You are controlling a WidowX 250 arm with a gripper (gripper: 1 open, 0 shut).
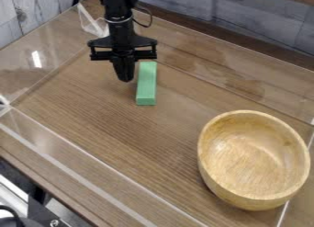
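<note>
My gripper [123, 52] is at the top middle over the wooden table [98, 120], low and just left of the far end of a green block [146, 84]. The block is long and lies pointing toward the camera. The gripper looks shut, with nothing visible between its fingers; whether it touches the block is unclear.
A large round wooden bowl [252, 155] sits at the lower right. The left and centre of the table are clear. The table's edge runs along the upper left.
</note>
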